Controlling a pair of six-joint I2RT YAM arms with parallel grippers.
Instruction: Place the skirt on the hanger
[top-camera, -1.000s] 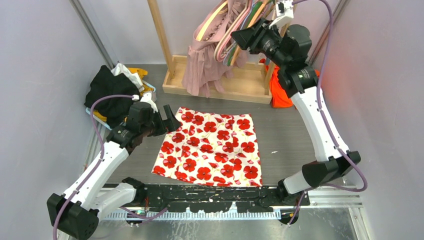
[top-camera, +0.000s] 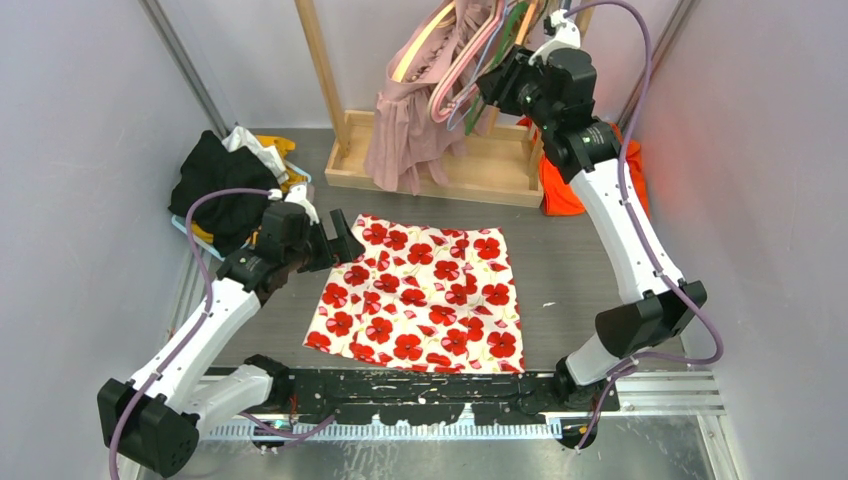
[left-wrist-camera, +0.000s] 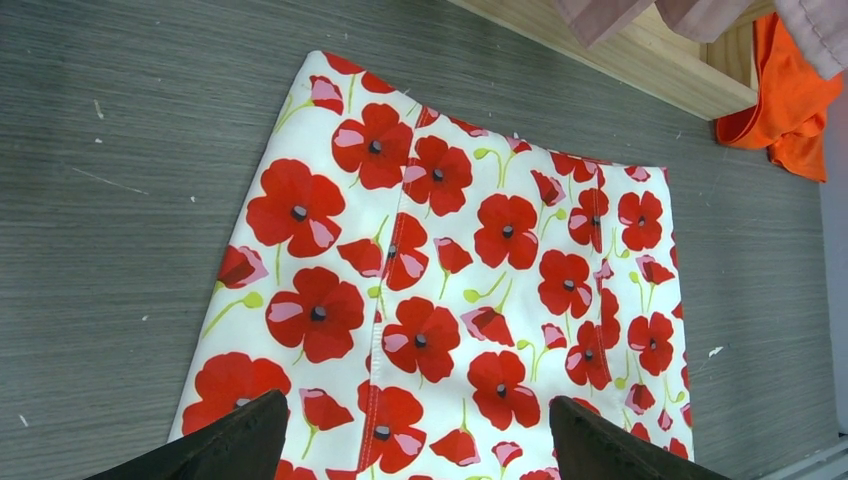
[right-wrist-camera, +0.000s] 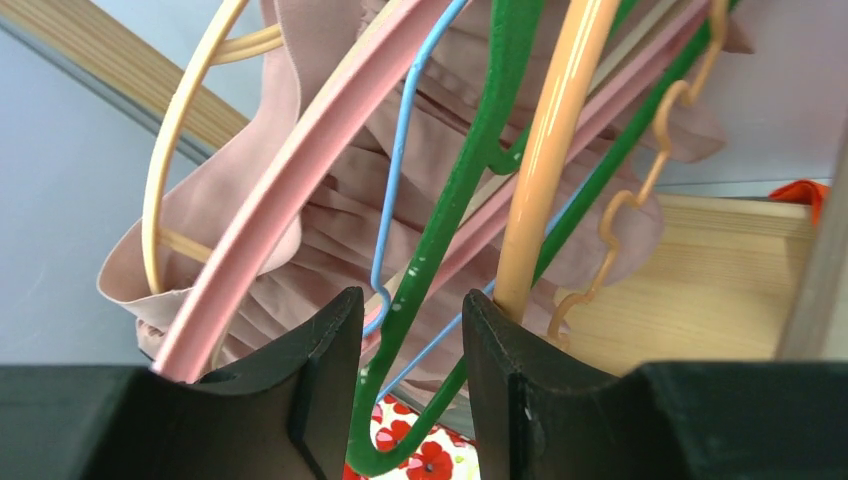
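A white skirt with red poppies (top-camera: 420, 300) lies flat on the grey floor, filling much of the left wrist view. My left gripper (top-camera: 337, 240) stands open above the skirt's upper left edge, with nothing between its fingers. Up at the rack, my right gripper has its fingers apart around the rounded end of a green hanger (right-wrist-camera: 425, 265). A gap shows between the green hanger and the right finger (right-wrist-camera: 490, 345). A thin blue hanger (right-wrist-camera: 395, 170) passes close by the left finger. To the right finger's side hangs a light orange hanger (right-wrist-camera: 550, 150).
Pink hangers (right-wrist-camera: 300, 180) and a dusty pink dress (top-camera: 415, 130) crowd the rack beside the right gripper. Below is its wooden base (top-camera: 480, 180). Orange cloth (top-camera: 562, 190) lies at right; a basket of clothes (top-camera: 215, 190) stands at left. Floor right of the skirt is clear.
My right gripper has moved slightly toward the skirt. The light orange hanger has swung away from the green one. The left arm and skirt stay put.
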